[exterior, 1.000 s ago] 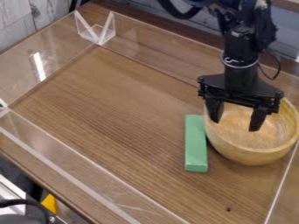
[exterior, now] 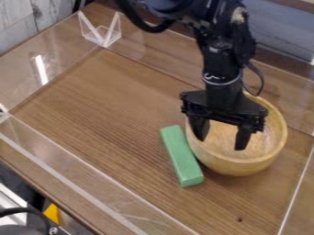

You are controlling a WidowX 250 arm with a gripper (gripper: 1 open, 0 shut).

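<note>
The black gripper (exterior: 221,128) hangs inside the near part of a pale wooden bowl (exterior: 252,158) on the right of the wooden table, its fingers apart. Just left of the bowl lies a light green block (exterior: 181,156), lengthwise toward the front. Whether the fingertips touch the bowl cannot be told.
The table (exterior: 92,128) has clear room to the left and front left. Clear rails run along its edges, with a clear bracket (exterior: 101,27) at the back left. A yellow object and a dark cable are at the lower left, outside the table.
The gripper, bowl and green block have all moved leftward across the table, the bowl and block also shifting slightly over the last second. The gripper stays open inside the bowl.
</note>
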